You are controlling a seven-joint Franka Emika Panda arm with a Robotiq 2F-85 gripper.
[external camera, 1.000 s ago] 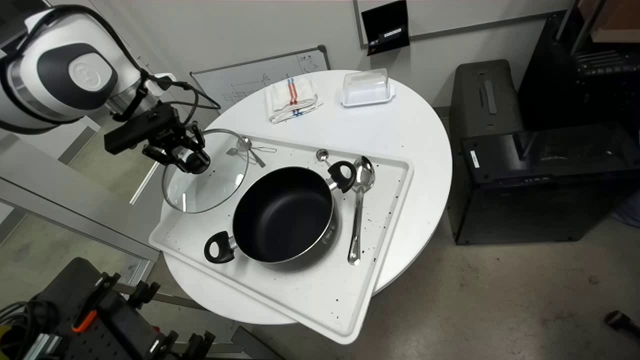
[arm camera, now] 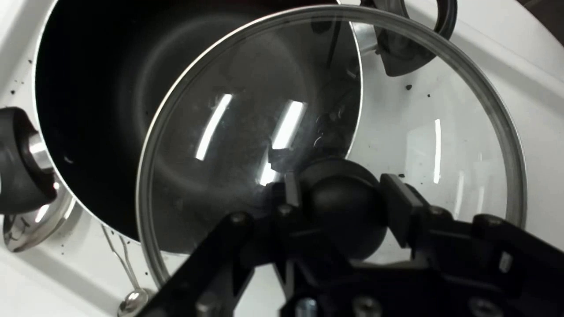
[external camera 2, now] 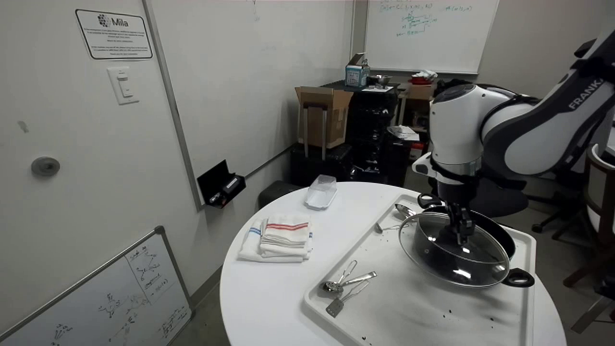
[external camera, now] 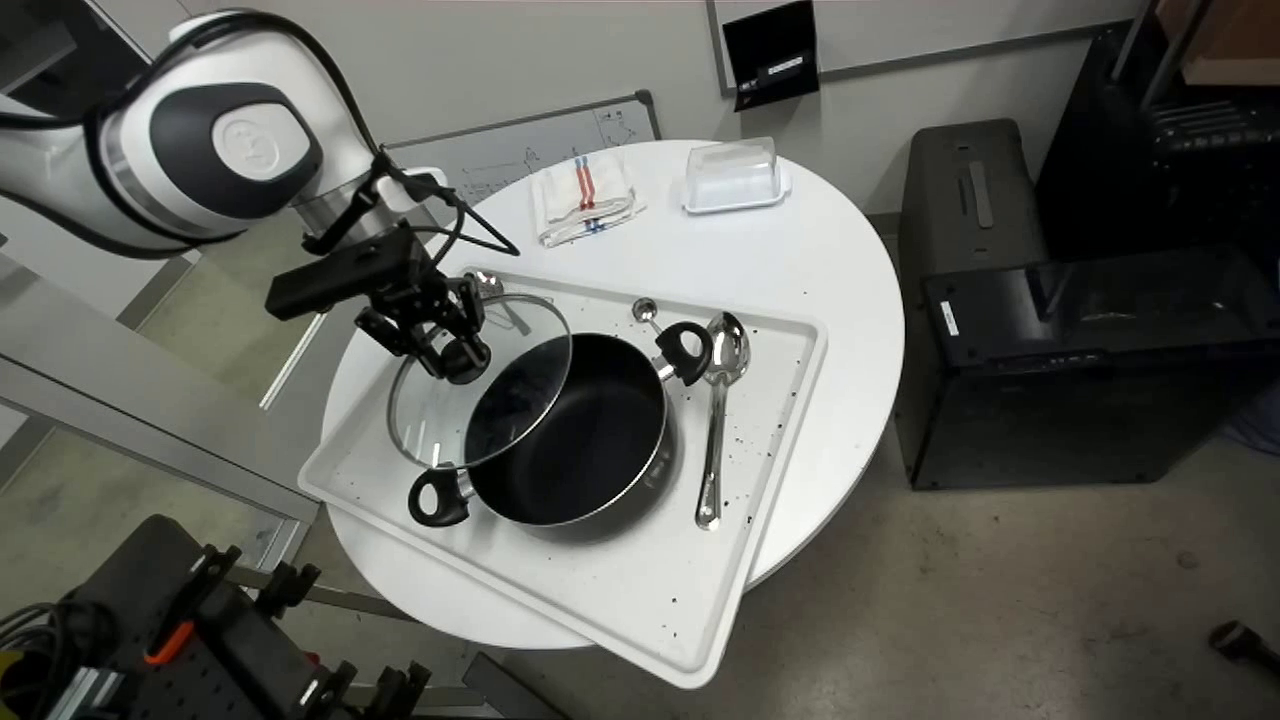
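Observation:
A glass lid (external camera: pixel 422 414) with a metal rim and a round black knob (arm camera: pixel 346 211) hangs from my gripper, which is shut on that knob. The lid covers only part of the black two-handled pot (external camera: pixel 588 432), overlapping its left side in exterior view 1. Much of the pot's dark inside stays uncovered there. In exterior view 2 the lid (external camera 2: pixel 455 253) appears tilted in front of the pot, the gripper (external camera 2: pixel 462 233) above its middle. Whether the rims touch, I cannot tell.
The pot stands on a white tray (external camera: pixel 648 600) on a round table. A large spoon (external camera: pixel 716 420) lies beside it. Small utensils (external camera 2: pixel 346 285) lie at one tray end. Folded towels (external camera: pixel 584 198) and a clear-covered butter dish (external camera: pixel 734 178) sit off the tray.
My gripper has carried the lid rightward and slightly down in exterior view 1. Held clear of the pot before, the lid now overlaps the pot's left part. The pot has not moved.

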